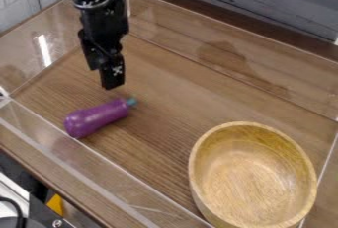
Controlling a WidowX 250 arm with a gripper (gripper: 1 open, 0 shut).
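Note:
My black gripper (103, 69) hangs over the upper left of the wooden table, fingers pointing down and open with nothing seen between them. Below it a purple eggplant-like object (95, 120) with a small teal tip lies on its side on the wood, apart from the gripper. A large yellow bowl (251, 202) stands at the lower right.
The wooden table (199, 84) is mostly bare in the middle and right. A wall lines the back left corner, and the table's edge runs along the lower left, with cables beyond it.

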